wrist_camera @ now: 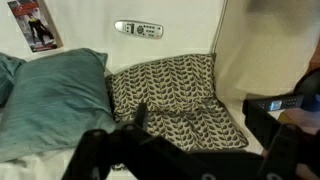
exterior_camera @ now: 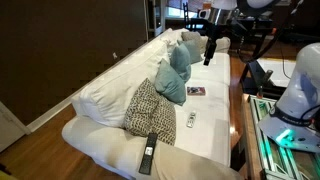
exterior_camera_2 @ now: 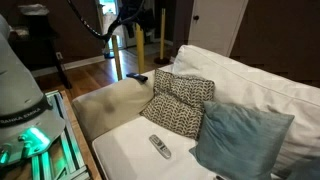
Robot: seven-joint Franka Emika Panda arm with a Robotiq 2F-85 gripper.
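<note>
My gripper is open, its dark fingers apart with nothing held between them. It hangs above the sofa, seen from the side in the first exterior view (exterior_camera: 208, 58). Seen past the fingers in the wrist view is a leaf-patterned cushion (wrist_camera: 165, 82). A pale remote (wrist_camera: 139, 29) lies on the white seat beside it, also visible in both exterior views (exterior_camera: 192, 119) (exterior_camera_2: 160, 146). On the other side of the cushion, a black remote (wrist_camera: 272, 103) rests on the beige part of the sofa (exterior_camera_2: 100, 108). A DVD case (wrist_camera: 33, 24) lies flat on the seat.
Blue-grey cushions (exterior_camera: 170, 83) lean on the white backrest (exterior_camera: 110, 90). The white seat (exterior_camera: 210, 135) is bare around the pale remote. My arm's base stands on a wooden table (exterior_camera: 248, 145) beside the sofa, with cables nearby.
</note>
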